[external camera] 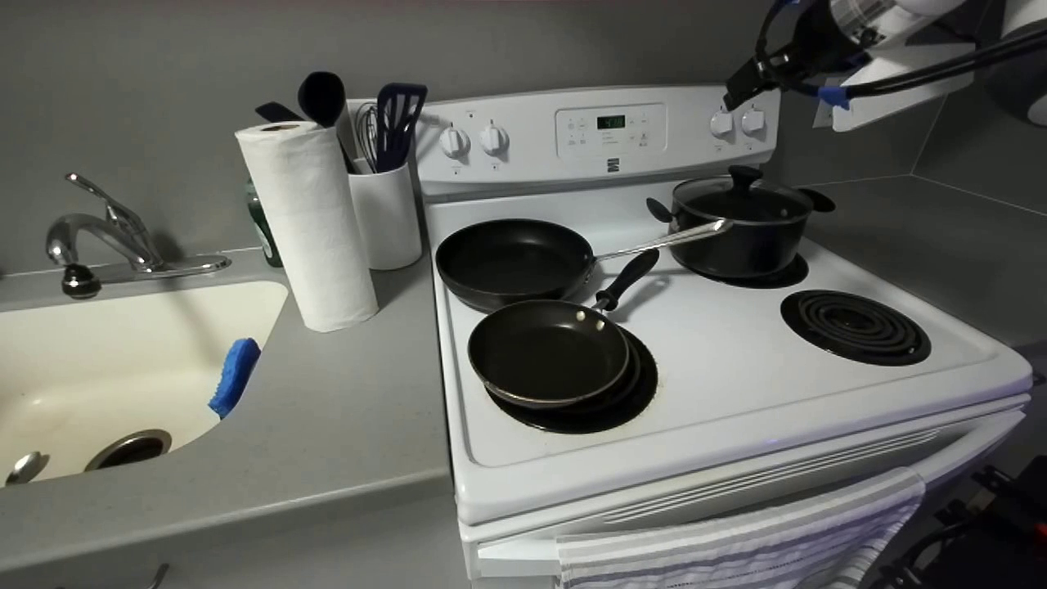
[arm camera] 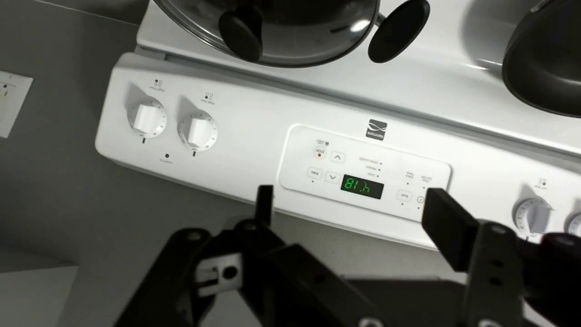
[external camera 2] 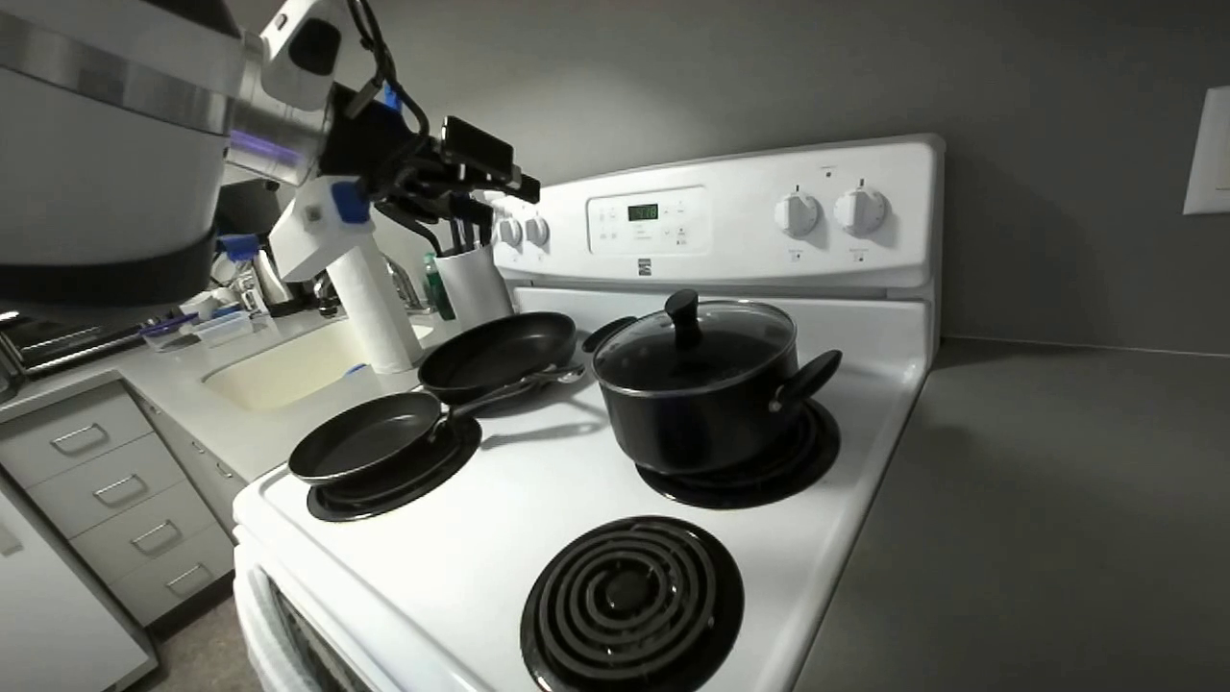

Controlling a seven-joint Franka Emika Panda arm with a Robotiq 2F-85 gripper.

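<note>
Two black fingers of my gripper stand well apart in the wrist view, with nothing held between them. Behind the gap lie the stove's white control panel (arm camera: 248, 128) and its green clock display (arm camera: 362, 186). In exterior view 1, the gripper (external camera: 741, 90) appears above the right-hand knobs (external camera: 721, 123). From exterior view 2 the gripper (external camera 2: 507, 173) is seen high over the stovetop, toward the left. A lidded black pot (external camera 2: 698, 392) sits on the back right burner.
Two black frying pans, one behind (external camera: 515, 257) and one in front (external camera: 550, 353), occupy the stove's left side. The front right burner (external camera: 854, 327) is bare. A paper towel roll (external camera: 309, 226) and a utensil holder (external camera: 388, 221) stand left of the stove.
</note>
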